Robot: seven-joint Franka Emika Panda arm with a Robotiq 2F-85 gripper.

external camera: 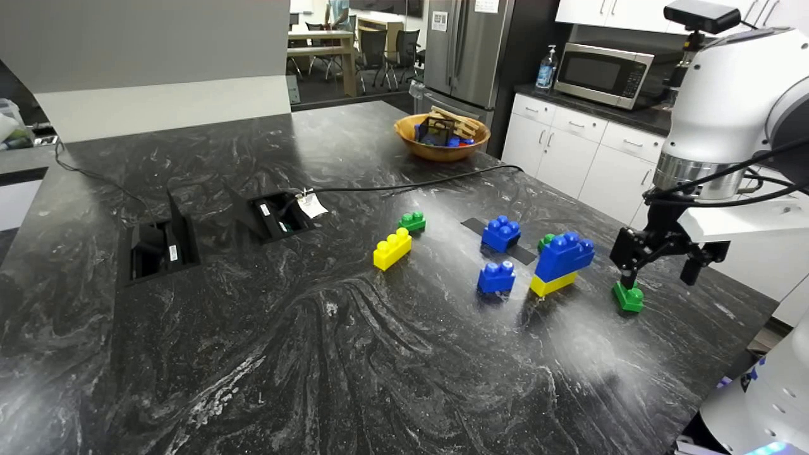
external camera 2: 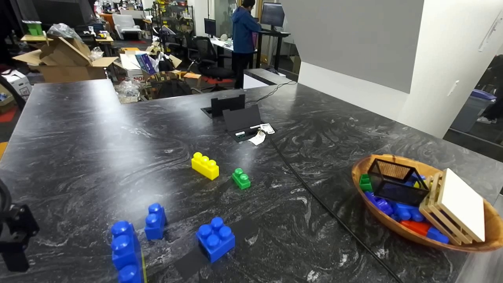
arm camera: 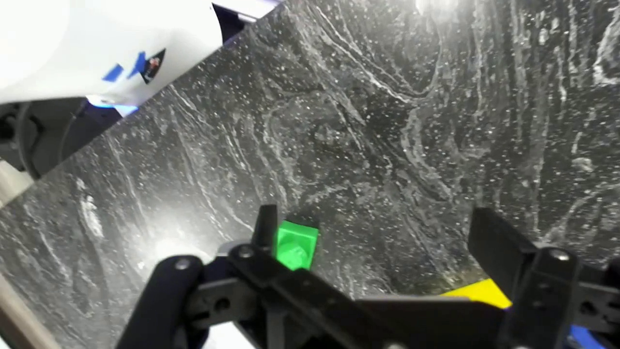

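Observation:
My gripper [external camera: 658, 282] is open above the right side of the counter, its two black fingers wide apart. Below the finger on the left in the wrist view, a small green block [arm camera: 296, 246] lies on the counter, partly covered by that finger; nothing is gripped. Close by stands a blue block [external camera: 565, 256] stacked on a yellow block [external camera: 553, 284], with a bit of another green block [external camera: 545, 240] showing behind. Two more blue blocks, one small [external camera: 496, 277] and one square [external camera: 501, 232], sit farther left. A long yellow block [external camera: 392, 249] and a green block [external camera: 413, 220] lie mid-counter.
A wooden bowl [external camera 2: 363, 195] holds blocks, a black mesh box [external camera 2: 397, 181] and a wooden rack. A black cable [external camera 2: 325, 207] crosses the counter. Open hatches [external camera: 162, 250] are set into the far part. The counter's front is clear.

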